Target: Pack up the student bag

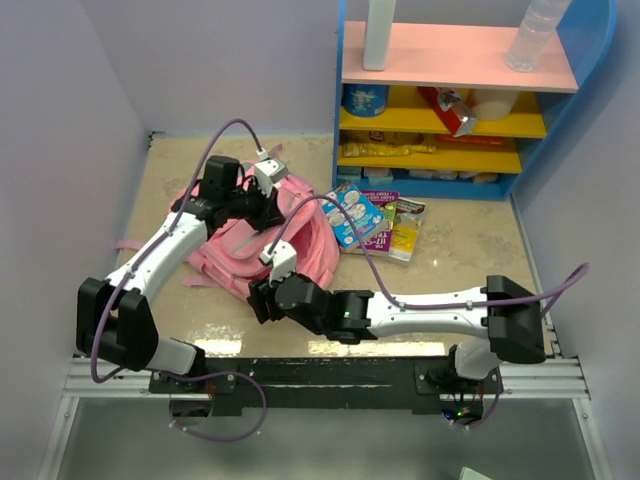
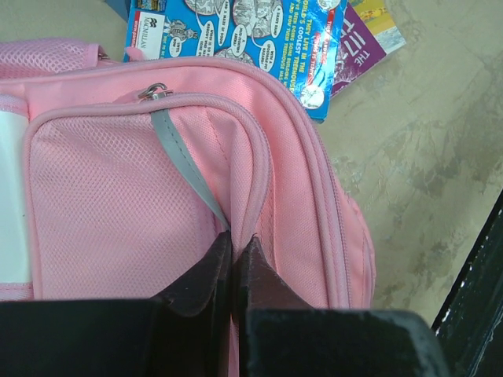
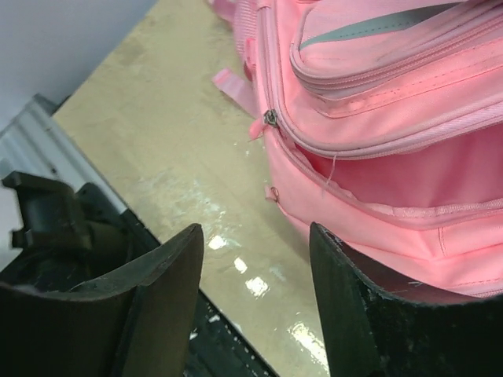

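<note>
The pink bag [image 1: 318, 240] lies on the floor, and its main zip gapes in the right wrist view. My left gripper is shut on the edge of the bag's front flap [image 2: 253, 165], just under the grey strip. At the bag's near side my right gripper is part open, with nothing between its fingers; a zip pull [image 3: 272, 193] on the bag's corner lies beyond its tips. Whatever the bag holds is hidden from these views.
A blue book [image 1: 352, 212], a purple book [image 1: 382, 238] and a yellow one [image 1: 406, 230] lie beside the bag. Behind them stands a blue shelf [image 1: 350, 120] carrying snacks and bottles. Bare floor [image 1: 470, 240] stretches to the right.
</note>
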